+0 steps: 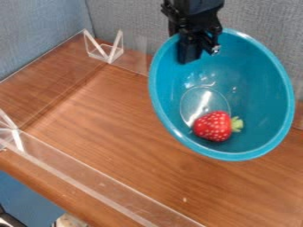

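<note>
A black gripper [190,50] at the top middle is at the upper left rim of a large blue bowl [267,97], which is tilted and raised on that side. Its fingertips are partly hidden at the rim, and it appears shut on it. Inside the bowl lies a red strawberry toy [212,126] with a green top.
A wooden table [89,106] with clear edge strips fills the view, mostly free at the left. Clear plastic brackets stand at the back left and left edge, with grey padded walls behind.
</note>
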